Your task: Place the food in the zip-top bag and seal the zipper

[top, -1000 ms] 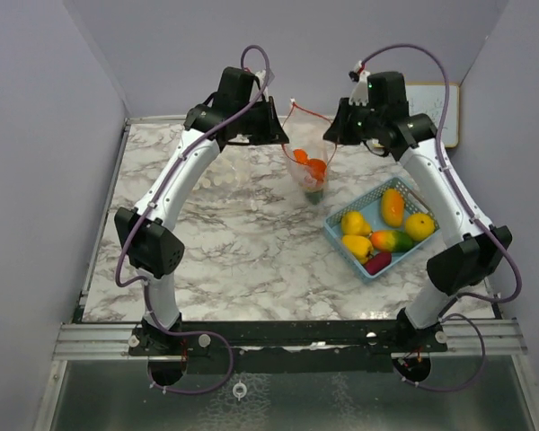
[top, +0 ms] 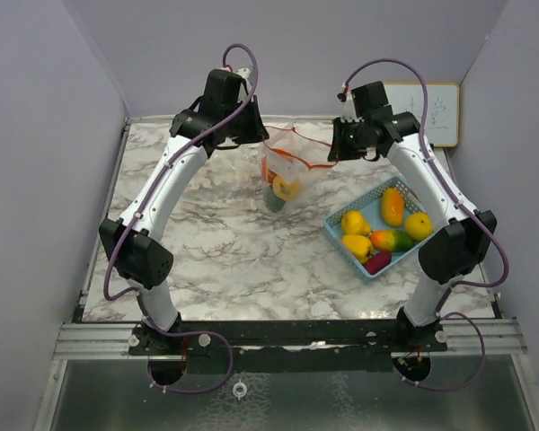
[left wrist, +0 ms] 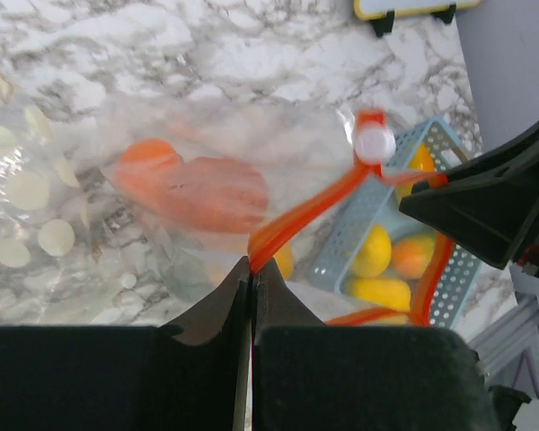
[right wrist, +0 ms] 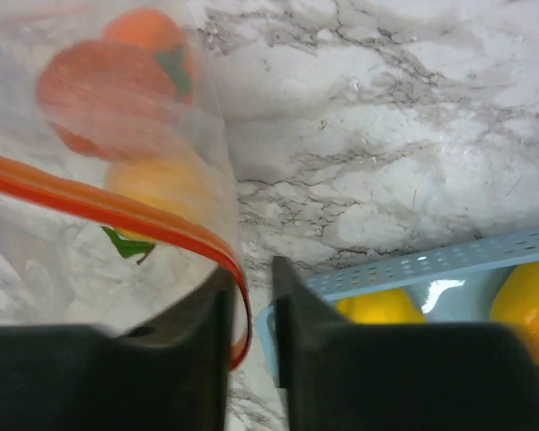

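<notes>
A clear zip top bag (top: 295,145) with an orange zipper rim hangs between both arms, its mouth spread. Orange food (left wrist: 149,166), a reddish piece (left wrist: 217,196) and a yellow piece (right wrist: 166,186) are inside it. My left gripper is shut on the bag's rim at the left end of the mouth. At the right end, my right gripper stands part open; the orange rim (right wrist: 229,254) runs down along its left finger, with a gap to the other finger. Whether both fingers touch the bag cannot be told.
A light blue basket (top: 336,243) on the right holds several yellow, orange and dark red foods. Another clear, spotted sheet or bag (left wrist: 36,193) lies flat at left. A whiteboard (top: 442,112) stands at the back right. The table's front is clear.
Both grippers have moved left and lower, and the right one has loosened. The bag has come down with its food toward the table, its mouth now wider and tilted.
</notes>
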